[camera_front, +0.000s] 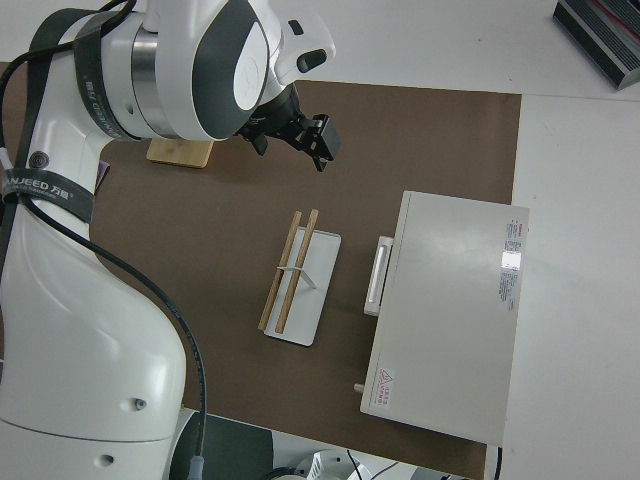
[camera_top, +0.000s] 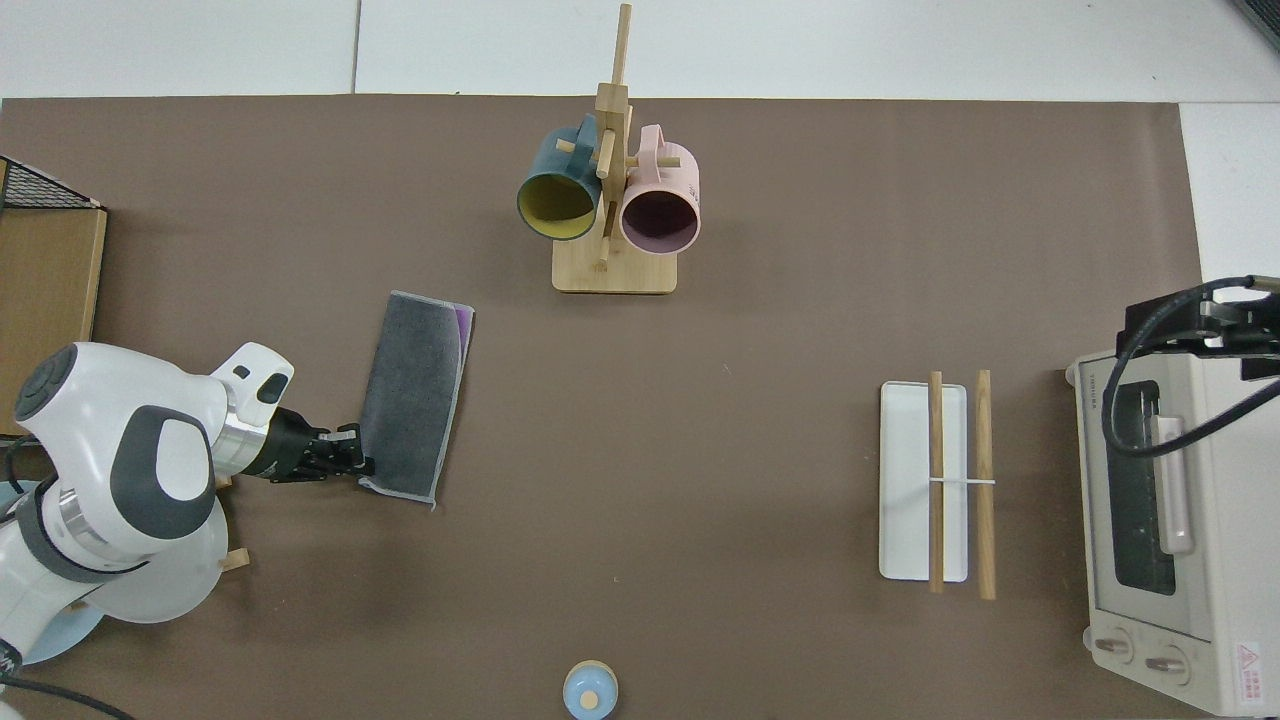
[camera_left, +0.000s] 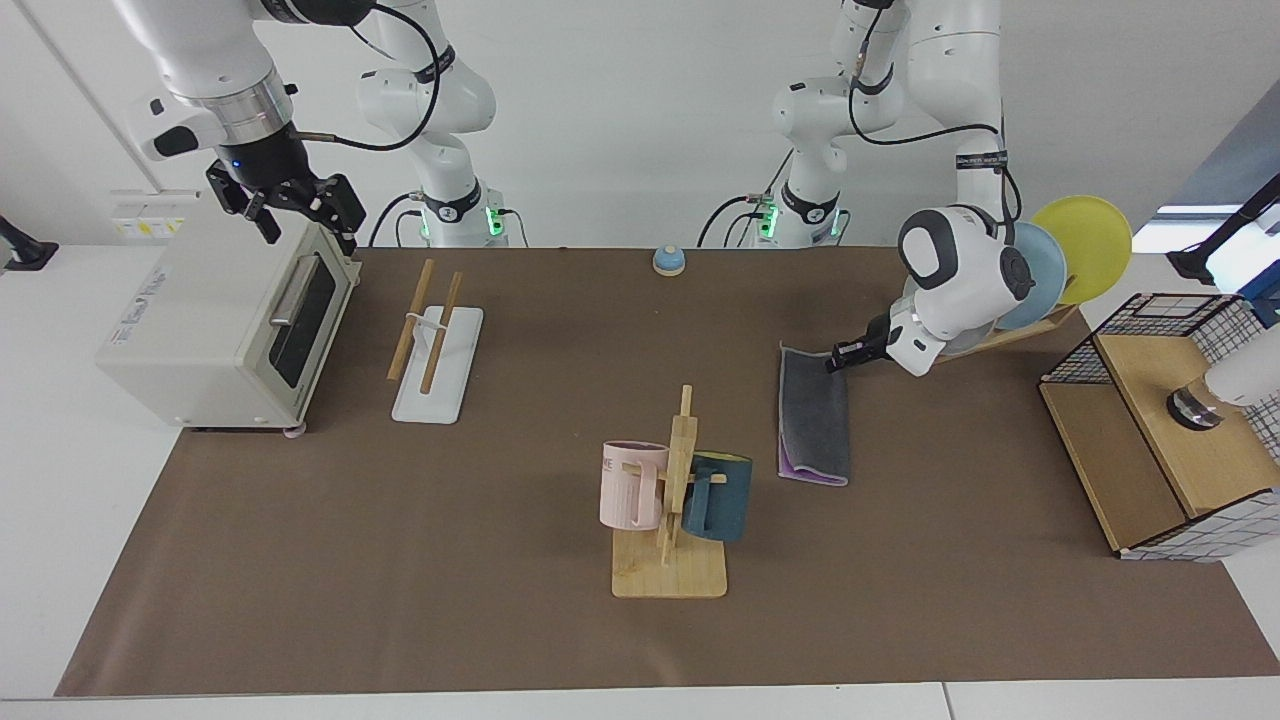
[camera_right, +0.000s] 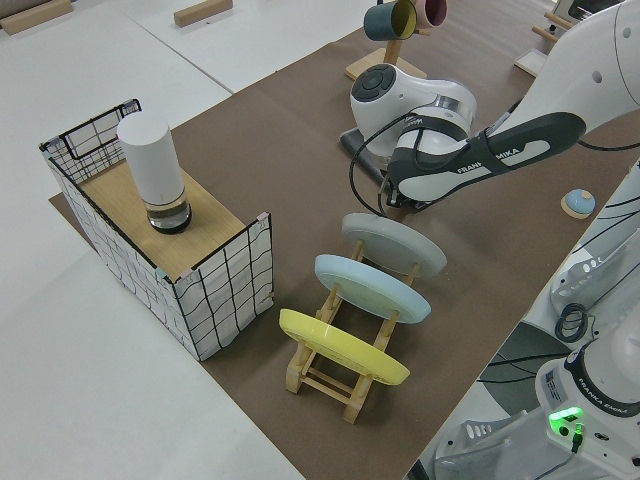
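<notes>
In the top view one arm's black gripper (camera_top: 348, 450) is low at the lower end of a folded grey towel (camera_top: 411, 390) with a purple edge; in the left view that gripper (camera_left: 846, 354) reaches the towel's edge (camera_left: 812, 420). Whether its fingers are shut on the cloth is hidden. The other gripper (camera_left: 288, 210) hangs above the white oven (camera_left: 192, 336), its finger state unclear. Two mugs, teal (camera_top: 558, 192) and pink (camera_top: 660, 216), hang on a wooden tree (camera_top: 612, 276).
A white rack with two dowels (camera_top: 900, 480) stands left of the oven in the top view. A plate rack with yellow (camera_right: 340, 345), blue and grey plates and a wire-sided shelf (camera_right: 205, 220) are beside the towel's arm. A small blue round object (camera_top: 590, 690) lies at the near edge. The middle is clear.
</notes>
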